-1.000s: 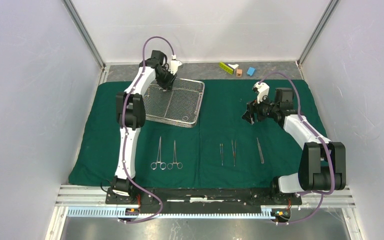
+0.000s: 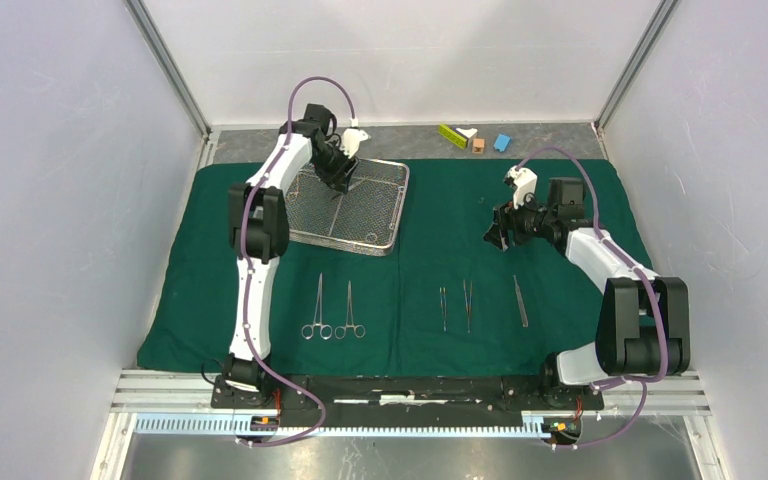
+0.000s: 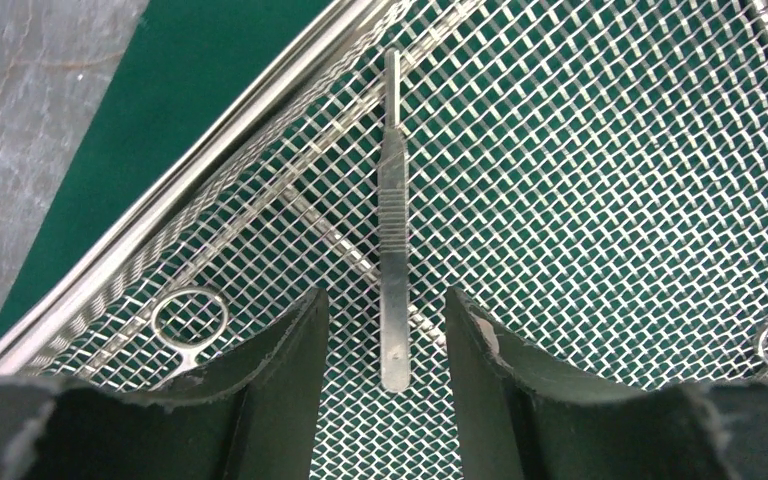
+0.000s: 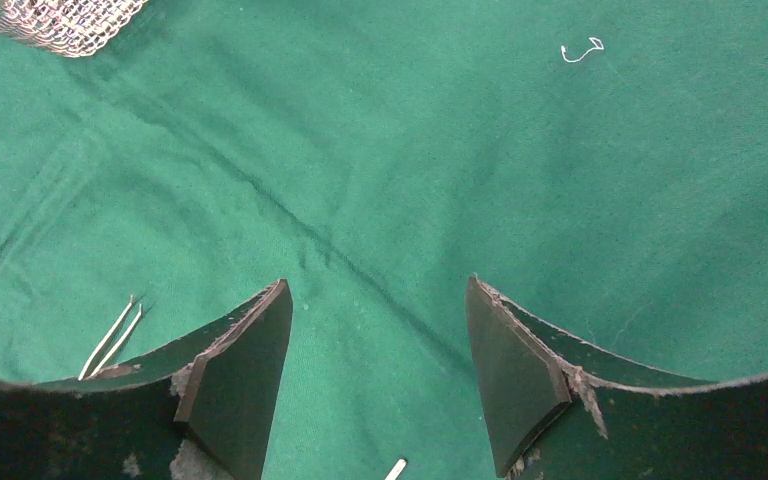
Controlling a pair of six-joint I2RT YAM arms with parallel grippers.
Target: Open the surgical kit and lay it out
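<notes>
A flat metal scalpel handle (image 3: 393,230) lies on the mesh floor of the wire tray (image 2: 400,205). Its broad end sits between the fingers of my left gripper, which is open and touches neither side of it. Ring handles of other instruments (image 3: 190,318) show in the tray at both sides in the left wrist view. Over bare green cloth, my right gripper stands open with nothing between its fingers. On the cloth in front lie two ring-handled clamps (image 2: 318,310), two tweezers (image 2: 468,305) and a slim metal handle (image 2: 520,300).
The green cloth (image 2: 440,220) is free between the tray and the right arm. Small yellow (image 2: 453,136), orange and blue (image 2: 502,142) blocks stand at the back. A loose white thread (image 4: 582,50) lies on the cloth.
My left gripper has shifted slightly over the tray, coming a little forward and right. The right arm has barely moved. The laid-out instruments on the cloth stay in place.
</notes>
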